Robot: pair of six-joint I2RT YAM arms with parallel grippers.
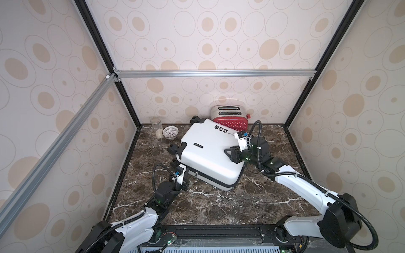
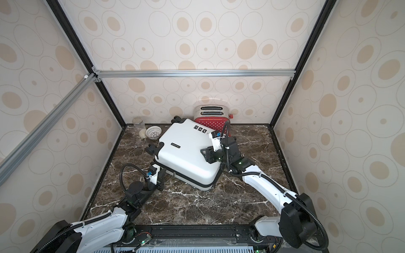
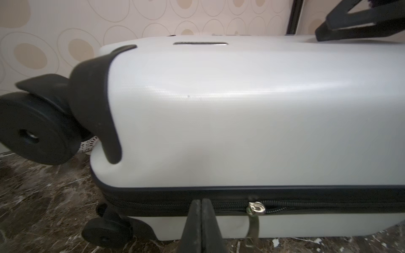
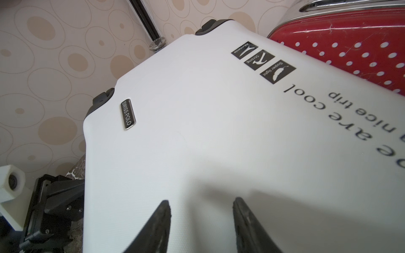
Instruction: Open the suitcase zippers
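Note:
A white hard-shell suitcase (image 1: 210, 152) lies flat on the counter, its black zipper band (image 3: 160, 202) running along the near side. In the left wrist view a metal zipper slider (image 3: 256, 207) sits on that band, its pull tab (image 3: 253, 227) hanging down. My left gripper is shut in front of the band, left of the slider and apart from it; nothing shows between its fingers. Over the suitcase's top, toward its right side, my right gripper stands open with no object between its fingers. One of its fingers (image 3: 322, 33) seems to rest on the shell.
Behind the suitcase stands a red dotted toaster (image 1: 230, 119). A white basket (image 1: 170, 132) and a glass jar (image 1: 156, 126) are at the back left. Black wheels (image 3: 40, 126) stick out from the suitcase's left end. Bare counter (image 1: 219, 208) lies in front.

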